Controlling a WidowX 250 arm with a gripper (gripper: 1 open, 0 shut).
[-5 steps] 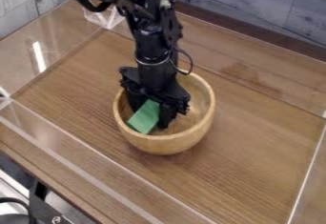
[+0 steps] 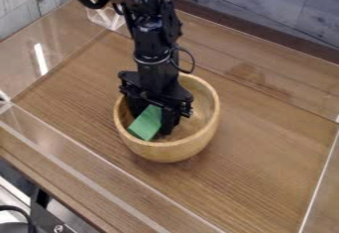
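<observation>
My black gripper [image 2: 155, 106] reaches down from the top into a round wooden bowl [image 2: 199, 134] at the centre of the table. It is shut on a green object [image 2: 147, 124], which lies tilted inside the bowl between the dark fingers. The green object's exact shape is partly hidden by the gripper.
The wooden tabletop [image 2: 271, 158] is largely clear around the bowl, with free room left and right. Pale walls stand along the back, and a small whitish item [image 2: 106, 17] is at the upper left. A dark round part shows at the lower-left corner.
The gripper, green object and bowl have all shifted very slightly to the left; little else differs.
</observation>
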